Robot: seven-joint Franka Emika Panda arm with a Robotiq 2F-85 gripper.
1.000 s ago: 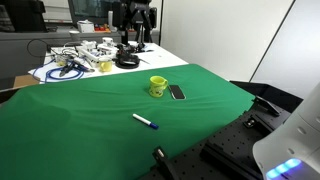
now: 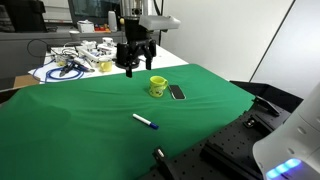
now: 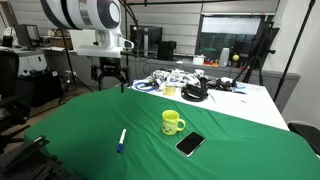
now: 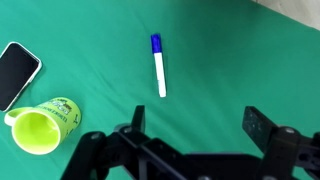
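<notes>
My gripper (image 2: 139,70) hangs above the green cloth, its two fingers (image 4: 138,119) wide apart with bare cloth between them in the wrist view. A yellow-green mug (image 3: 172,123) stands upright on the cloth, apart from the gripper; the wrist view has it at lower left. A white marker with a blue cap (image 4: 159,65) lies on the cloth, up and slightly left of the space between the fingertips in the wrist view. Beside the mug lies a dark phone (image 3: 190,144) with a pale edge. Nothing touches the fingers.
Cables (image 2: 68,70), a second yellow cup (image 2: 105,66) and other clutter cover a white surface at the back. A black coiled item (image 3: 194,91) sits there too. Much of the green cloth (image 2: 60,120) is bare around the marker and mug.
Over the last second my gripper has come down from higher up, above the back of the cloth. My gripper is lower than it was about a second ago. Mug, marker and phone have not moved.
</notes>
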